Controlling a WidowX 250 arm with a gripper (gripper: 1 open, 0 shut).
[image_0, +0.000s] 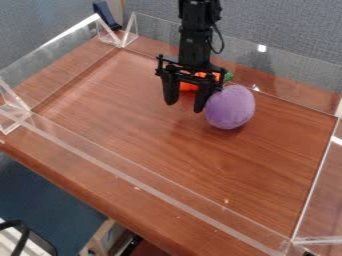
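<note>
A purple round object (230, 108), like an eggplant or ball, sits on the wooden table just right of my black gripper (186, 98). Partly hidden behind the gripper lies an orange object (190, 86) with a green part at its right, like a carrot. The gripper hangs low with its fingers apart; whether anything is between them is hard to tell.
Clear plastic walls (311, 204) border the wooden table (147, 165). The left and front of the table are clear. A grey wall stands behind.
</note>
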